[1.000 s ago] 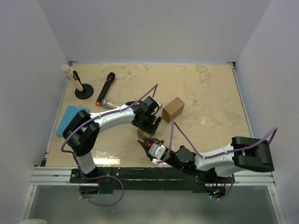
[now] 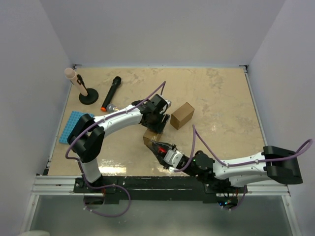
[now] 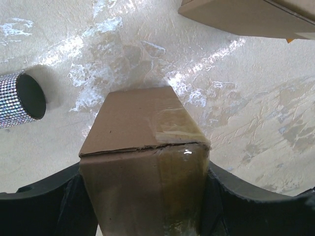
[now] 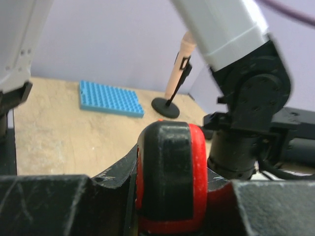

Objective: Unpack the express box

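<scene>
A cardboard box (image 2: 151,136) is held up over the table by my left gripper (image 2: 161,125); in the left wrist view the box (image 3: 142,187) fills the space between its fingers, with tape along its top edge. My right gripper (image 2: 162,150) is shut on a red-and-black tool (image 4: 167,172) just below the box in the top view. Whether the tool touches the box is hidden. A second cardboard box (image 2: 182,115) rests on the table behind and right of the held one.
At the left lie a blue rack (image 2: 72,127), a pale cylinder on a stand (image 2: 75,78), a dark microphone (image 2: 112,92) and a glittery cylinder (image 3: 15,101). The table's back right is clear.
The left gripper and its box have risen slightly in the top view. The right arm has shifted a little to the right with the red-and-black tool.
</scene>
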